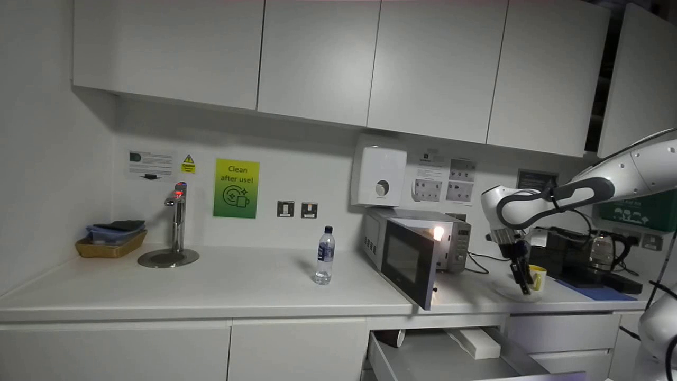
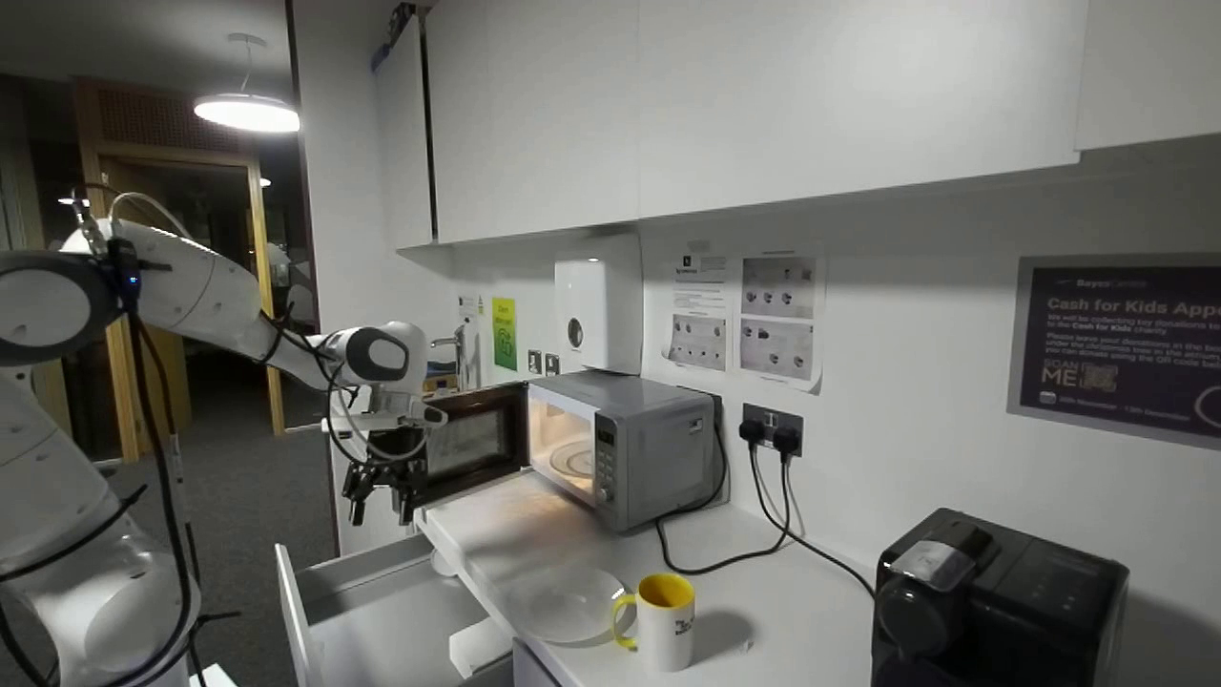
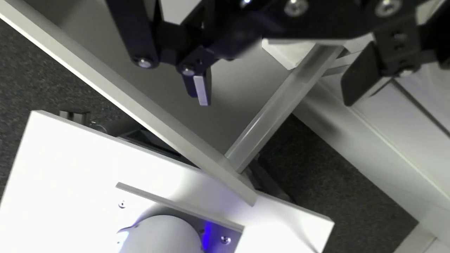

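My gripper is open, its two fingers wide apart and nothing between them. In the second exterior view, the gripper (image 2: 380, 511) hangs over the pulled-out drawer (image 2: 378, 624), in front of the microwave's open door (image 2: 471, 441). The wrist view looks down on the drawer's grey floor (image 3: 249, 90) and a white box (image 3: 287, 50) inside it. The lit microwave (image 2: 664, 447) holds a glass turntable (image 2: 572, 460). On the counter, a white mug with a yellow inside (image 2: 666, 635) stands beside a clear plate (image 2: 572, 605).
A water bottle (image 1: 324, 257) stands on the counter left of the microwave. A dark cup (image 1: 393, 337) lies at the drawer's back left. A black coffee machine (image 2: 1007, 607) occupies the counter's right. Between the tap (image 1: 177, 222) and bottle, the counter is clear.
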